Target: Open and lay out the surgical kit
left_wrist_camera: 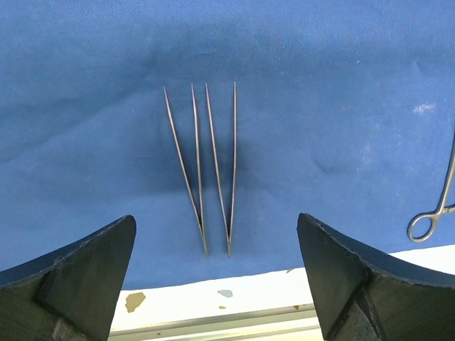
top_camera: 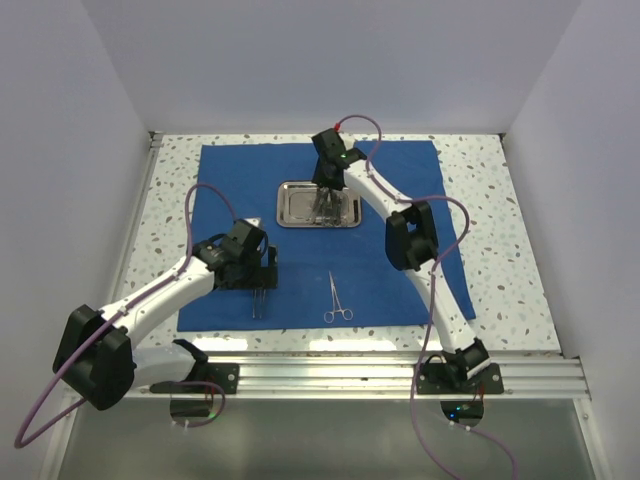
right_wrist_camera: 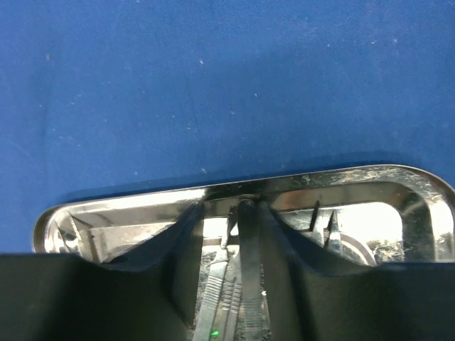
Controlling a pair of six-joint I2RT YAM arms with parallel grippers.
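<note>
The metal tray [top_camera: 295, 205] sits at the back of the blue cloth, with instruments such as handles [right_wrist_camera: 210, 298] inside. My right gripper is down over the tray, its blurred fingers around the upper part of a metal handle; whether they touch it I cannot tell. My left gripper stands open at the front left, above two tweezers [left_wrist_camera: 199, 170] lying side by side on the cloth. Scissor-like forceps [top_camera: 335, 300] lie at the front middle.
The blue cloth [top_camera: 400, 290] covers most of the speckled table [top_camera: 500, 250]. The cloth is clear right of the forceps and left of the tray.
</note>
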